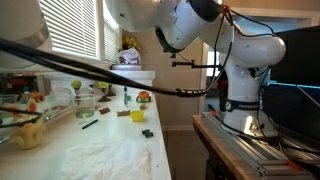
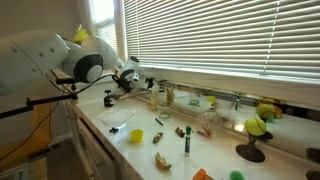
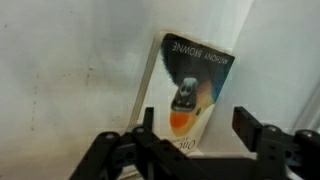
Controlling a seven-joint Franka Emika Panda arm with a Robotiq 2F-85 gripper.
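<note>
In the wrist view a book [image 3: 185,95] with a dark and white cover, marked "Anthony Browne", lies slanted on a pale surface. My gripper faces it with its two dark fingers well apart. One finger [image 3: 146,122] shows at the lower left of the book, the other [image 3: 244,122] to its right. Nothing is visibly pinched, and the fingers' height above the book is hard to judge. In exterior view 2 the arm [image 2: 88,58] reaches over the far end of the counter. I cannot make out the book there.
A yellow cup [image 1: 137,116] and small black items [image 1: 147,133] stand near a white cloth [image 1: 105,160]. An orange-eared figure [image 1: 28,131] is partly covered by dark cables. Several small items lie along the counter [image 2: 215,160], bordered by window blinds [image 2: 230,45].
</note>
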